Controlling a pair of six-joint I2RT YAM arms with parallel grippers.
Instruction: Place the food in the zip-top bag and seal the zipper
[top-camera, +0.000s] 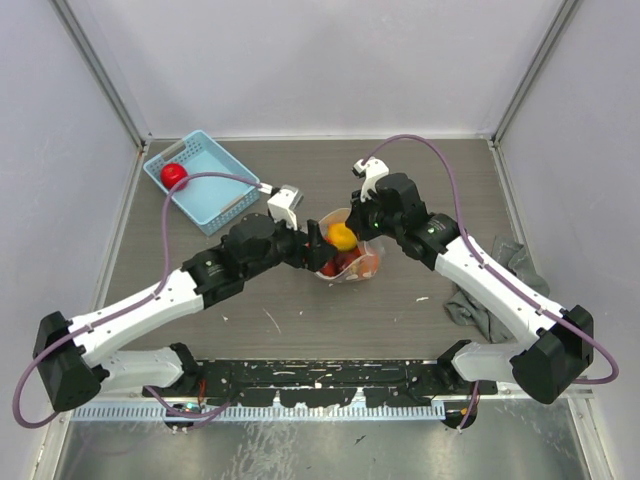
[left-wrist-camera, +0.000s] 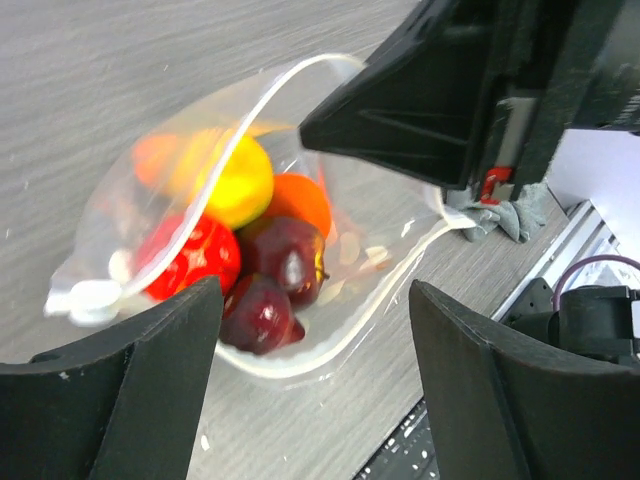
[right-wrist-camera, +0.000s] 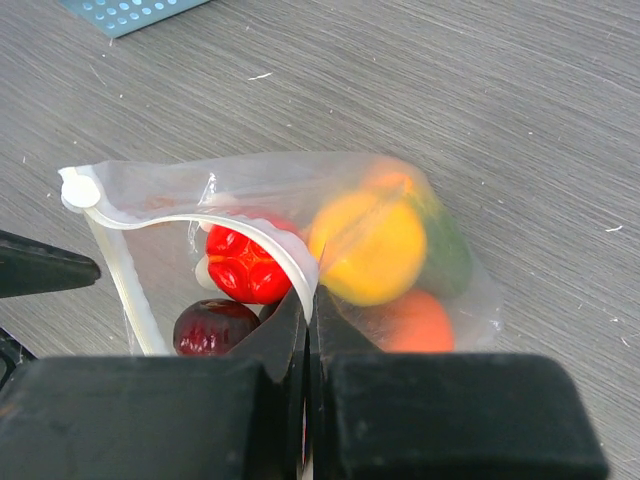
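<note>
The clear zip bag (right-wrist-camera: 140, 190) lies on the table with its mouth agape, a white slider at one end of the rim. Inside are a yellow fruit (right-wrist-camera: 370, 245), a red tomato-like piece (right-wrist-camera: 245, 265), dark red fruits (left-wrist-camera: 285, 255) and orange pieces (left-wrist-camera: 302, 200). My right gripper is shut on the bag's rim. At the bag's left side, my left gripper stands open, nothing between its fingers, with the bag beyond them. One more red food piece (top-camera: 174, 176) sits in the blue basket (top-camera: 240, 205).
A grey cloth (top-camera: 485, 310) lies crumpled at the right of the table. Bare table (top-camera: 280, 325) stretches in front of the bag and between bag and basket.
</note>
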